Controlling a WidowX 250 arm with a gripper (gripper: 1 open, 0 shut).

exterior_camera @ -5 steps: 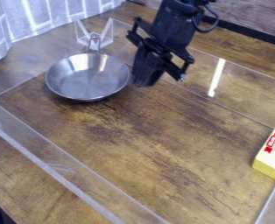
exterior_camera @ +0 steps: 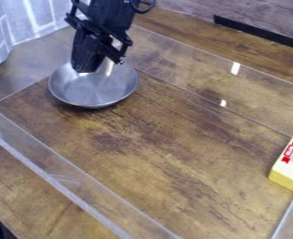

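Note:
My black gripper (exterior_camera: 99, 60) hangs over the back part of a shallow metal bowl (exterior_camera: 99, 93) at the upper left of the camera view. Its black fingertips point down toward the bowl. Whether they are apart or hold anything, I cannot tell.
A yellow and white box (exterior_camera: 287, 166) lies at the right edge. A pale curtain hangs at the top left corner. The middle and front of the wooden table (exterior_camera: 161, 168) are bare.
My gripper has moved left, from right of the bowl to over it. The bowl and box have not visibly moved.

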